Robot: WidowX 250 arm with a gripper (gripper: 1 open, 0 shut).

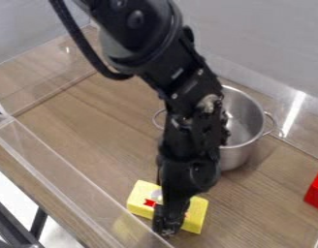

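Observation:
My gripper [170, 215] points straight down at the yellow block [146, 197], which lies on the wooden floor at the lower middle, beside the clear low wall. The fingers sit over and against the block and cover part of its red-marked label; whether they are open or shut on it is hidden.
A steel pot [242, 136] with side handles stands behind the arm on the right. A red block [314, 188] lies at the right edge. Clear walls [71, 184] border the workspace; bare wood is free at the upper left.

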